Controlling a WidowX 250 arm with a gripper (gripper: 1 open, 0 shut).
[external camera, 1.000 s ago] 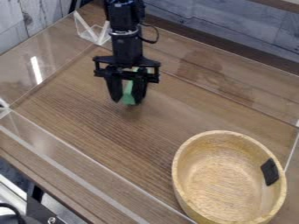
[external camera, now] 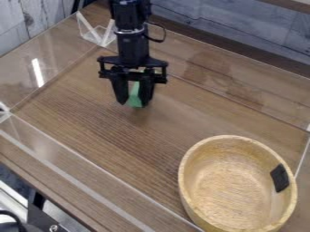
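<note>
The black arm reaches down from the top of the view, its gripper (external camera: 132,91) low over the wooden table (external camera: 109,149) in the upper middle. A small green object (external camera: 138,99) is between or just behind its fingers, partly hidden by them. Whether the fingers touch or hold it cannot be told at this size.
A large round beige bowl (external camera: 237,195) sits at the lower right, with a dark patch on its inner wall. Pale clear plastic pieces lie at the left edge and upper left. The middle and right of the table are open.
The gripper has shifted slightly, with the arm a little higher or farther back. The green object stays at about the same spot among the fingers.
</note>
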